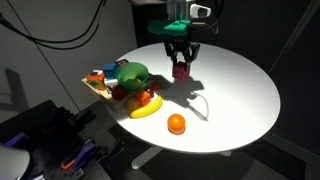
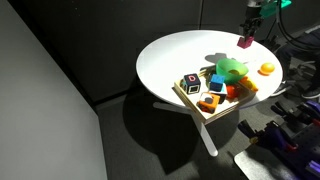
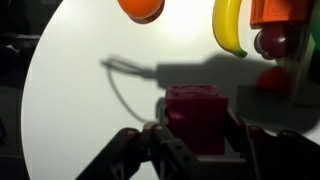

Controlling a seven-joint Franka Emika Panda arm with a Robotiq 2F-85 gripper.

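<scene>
A dark red block [image 1: 181,71] hangs above the white table, with my gripper [image 1: 181,60] shut on it. Looking down in the wrist view, the red block [image 3: 197,118] fills the space between the fingers, and its shadow falls on the bare table beneath. From the far side, the red block [image 2: 244,42] appears near the table's edge, clear of the surface.
A wooden tray [image 2: 206,118] holds a green bowl [image 1: 131,74], colored blocks and several toy fruits. Beside it lies a banana [image 1: 147,107], and an orange [image 1: 176,124] sits toward the front. The table's right half [image 1: 235,95] is bare.
</scene>
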